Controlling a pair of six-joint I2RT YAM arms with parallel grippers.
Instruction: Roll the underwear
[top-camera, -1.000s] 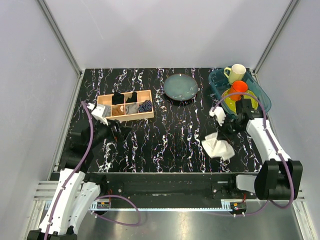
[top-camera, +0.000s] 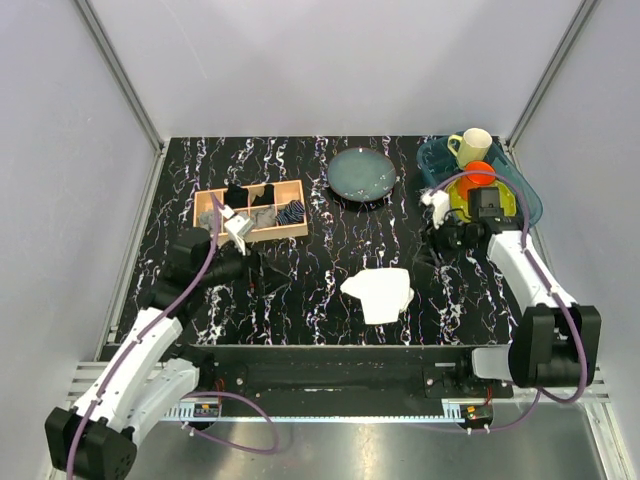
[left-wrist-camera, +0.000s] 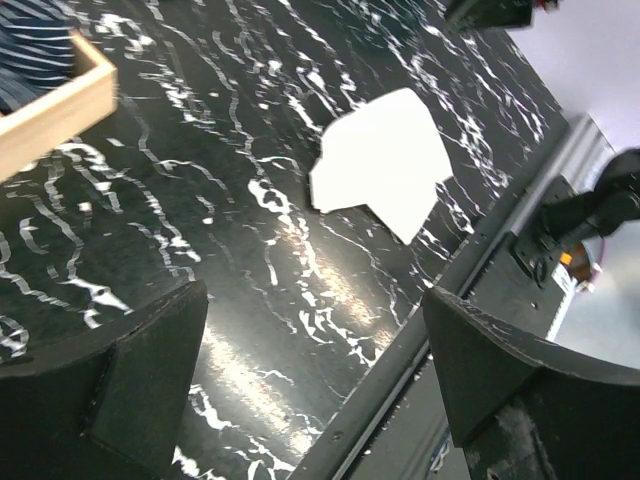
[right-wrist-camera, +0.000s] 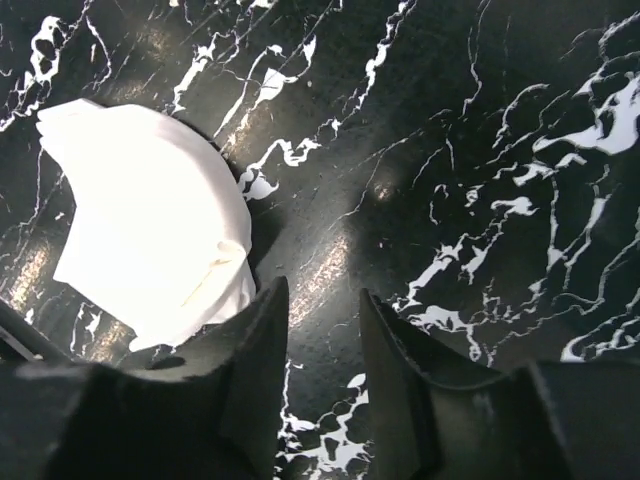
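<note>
The white underwear (top-camera: 381, 294) lies on the black marbled table, right of centre and close to the front edge. It looks fairly flat, with a folded-over edge and a bunched corner in the right wrist view (right-wrist-camera: 160, 215). My right gripper (top-camera: 428, 250) is just to the right of the cloth and behind it, its fingers (right-wrist-camera: 262, 350) part open with bare table between them. To the left, in front of the box, my left gripper (top-camera: 268, 280) stands wide open, well apart from the underwear. Only table shows between the left fingers.
A wooden divided box (top-camera: 303, 229) with dark and striped rolled clothing stands at the back left. A dark green plate (top-camera: 361, 174) sits at the back middle. At the back right, a teal basket (top-camera: 432, 160) holds a cup, a bowl and a plate. The white underwear lies on the table between my grippers.
The underwear was hanging from my right gripper; now it lies released on the table, further left and forward. My right gripper has opened and drawn back. The left arm has moved right and forward.
</note>
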